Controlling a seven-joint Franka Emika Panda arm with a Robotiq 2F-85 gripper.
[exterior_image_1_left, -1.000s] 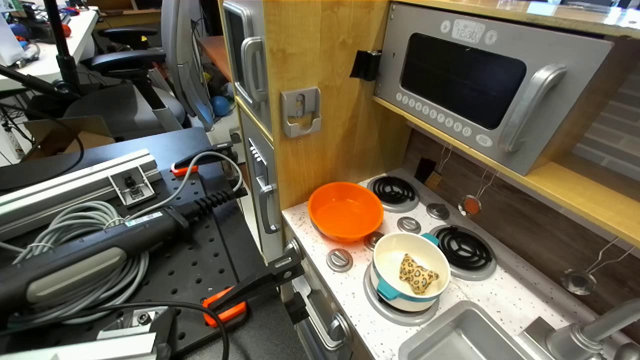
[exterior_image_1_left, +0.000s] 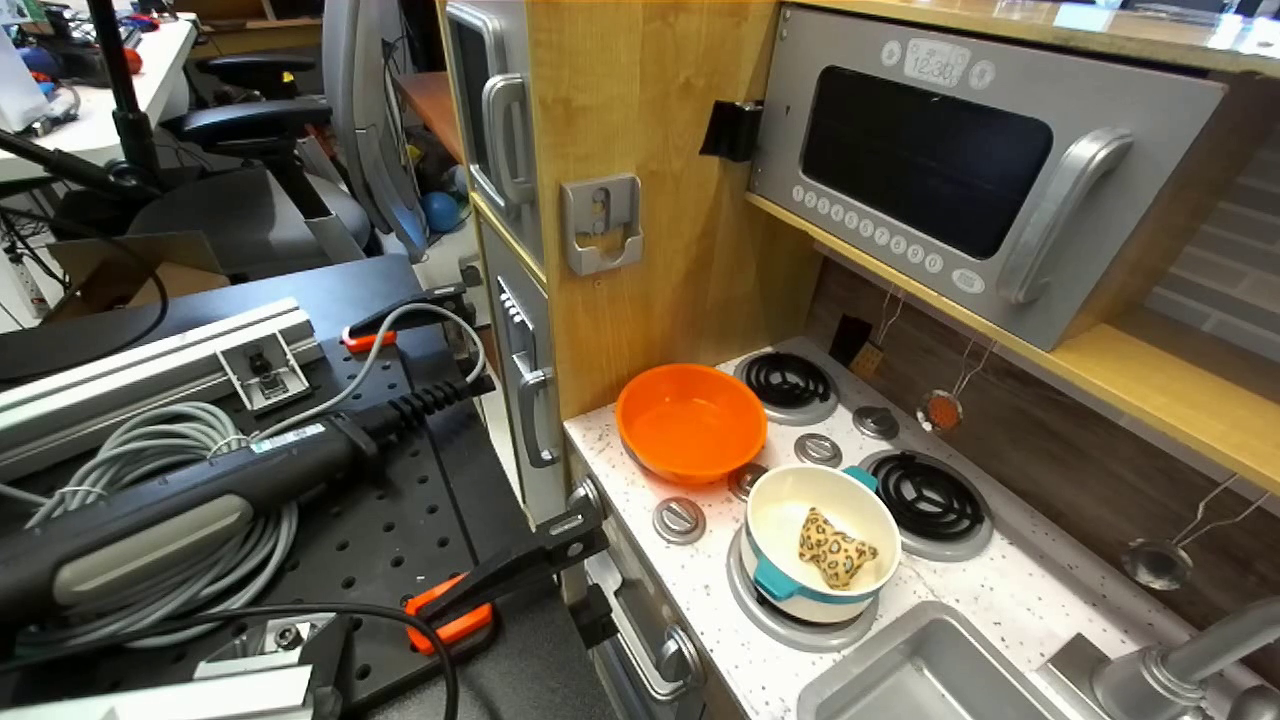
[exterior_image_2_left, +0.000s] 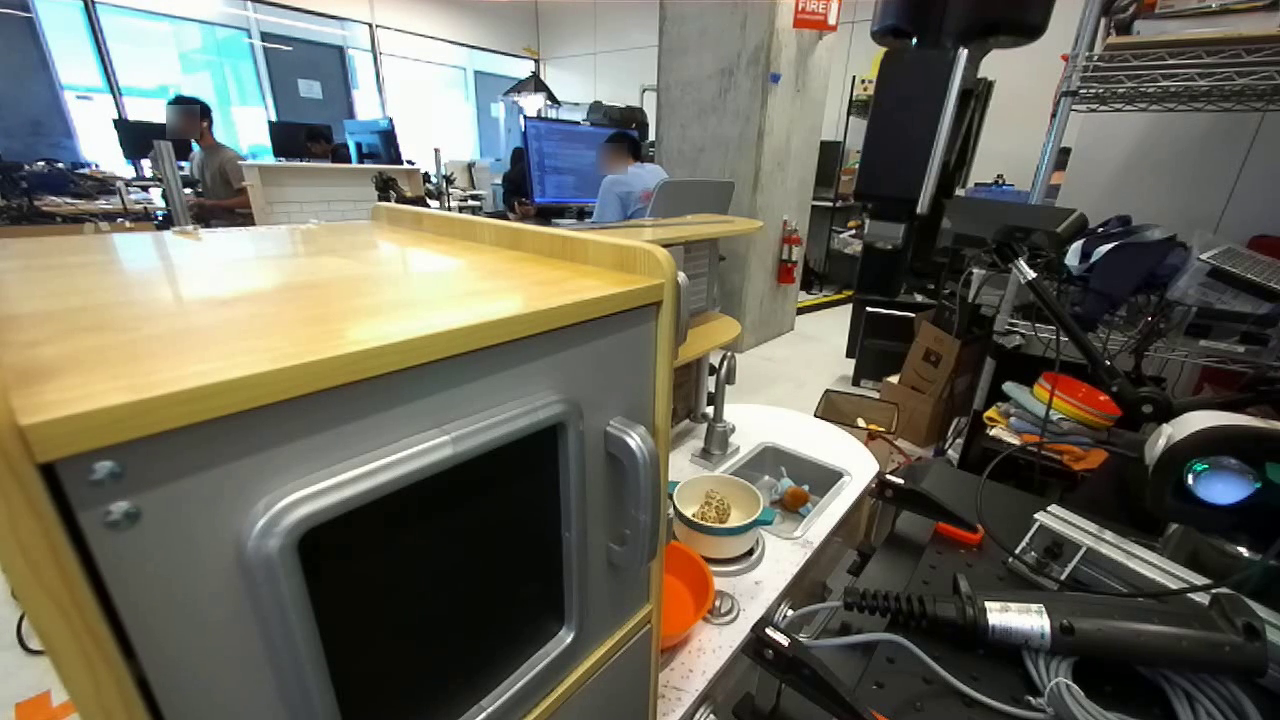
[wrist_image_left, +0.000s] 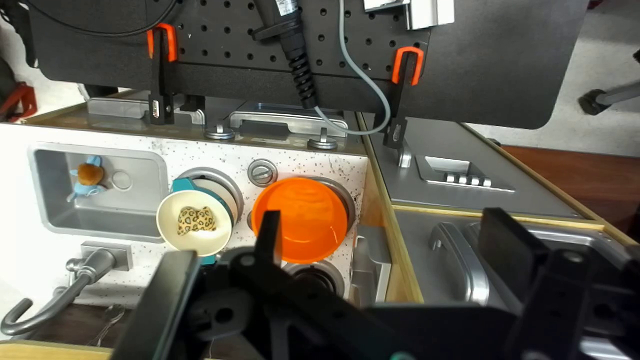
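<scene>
In the wrist view my gripper stands open, its two dark fingers far apart and nothing held between them. It hangs high over the toy kitchen. An orange bowl (exterior_image_1_left: 691, 422) rests at the counter's left end in exterior view 1, partly over a burner. Beside it a cream pot (exterior_image_1_left: 768, 514) with teal handles sits on a front burner. Inside the pot lies a leopard-print cloth piece (exterior_image_1_left: 834, 550). The grey sink (wrist_image_left: 99, 210) holds a small blue and orange plush toy (wrist_image_left: 90, 175).
A microwave (exterior_image_1_left: 930, 162) and shelf overhang the counter's back. The faucet (wrist_image_left: 90, 273) rises behind the sink. A tall wooden side panel (exterior_image_1_left: 672, 108) bounds the counter's left end. Alongside the front is a black perforated table (wrist_image_left: 234, 45) with cables and orange clamps.
</scene>
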